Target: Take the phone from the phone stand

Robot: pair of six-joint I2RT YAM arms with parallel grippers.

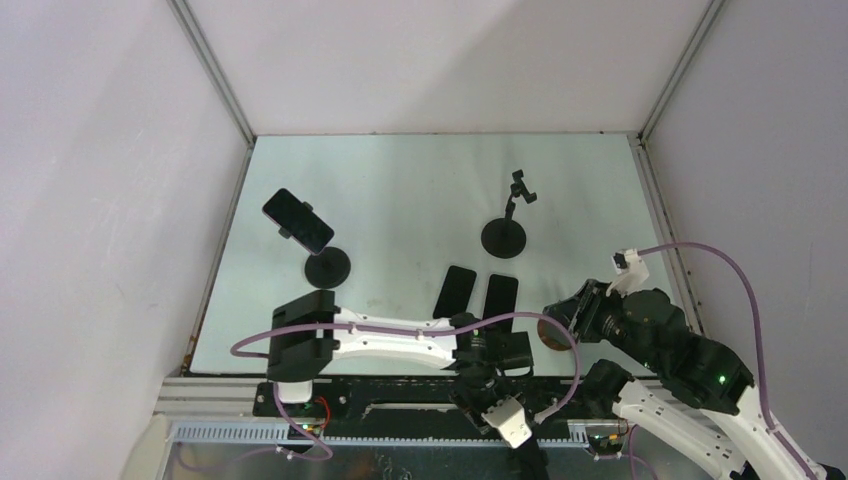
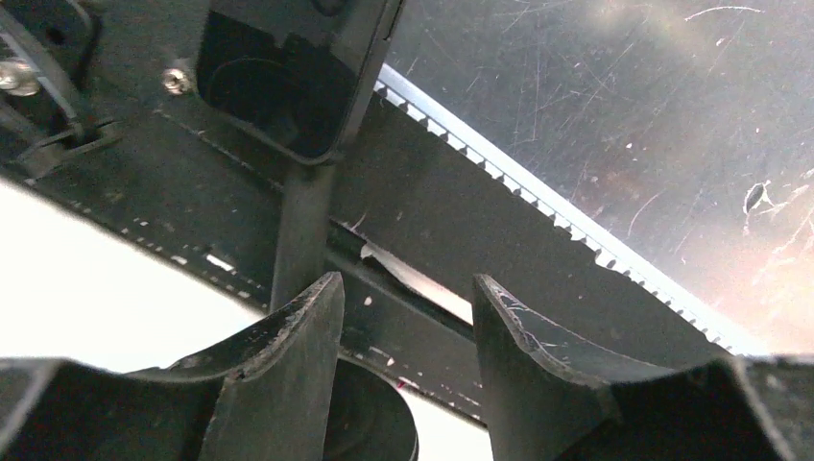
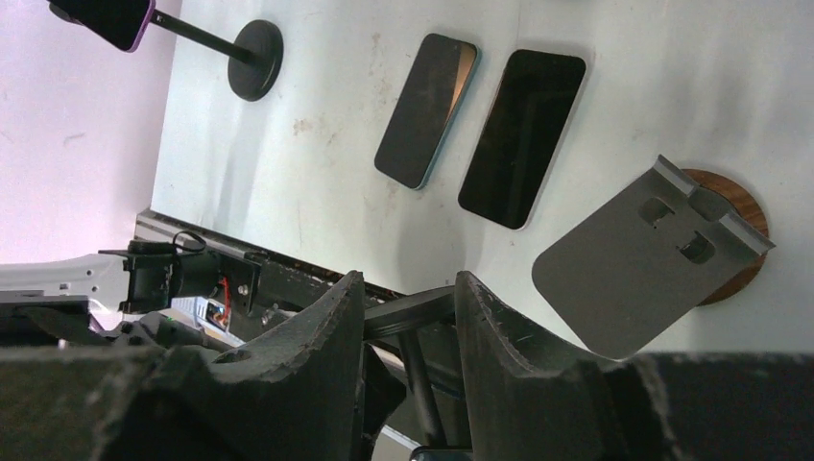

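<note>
A dark phone [image 1: 298,221] leans in a black stand with a round base [image 1: 327,268] at the table's left; part of both shows at the upper left of the right wrist view. Two phones lie flat: a left one [image 3: 427,110] and a right one [image 3: 523,139]. My left gripper hangs over the front edge, its fingers apart and nothing between them. Above its fingertips in the left wrist view is a black phone on a pole [image 2: 302,230]. At the right front, my right gripper is open, with a black bar [image 3: 408,312] seen behind its gap.
An empty black stand [image 1: 503,237] stands at the back right. A grey stand [image 3: 653,259] with a round wooden base [image 3: 734,192] is near my right gripper. The left arm crosses the front. The table's back middle is clear.
</note>
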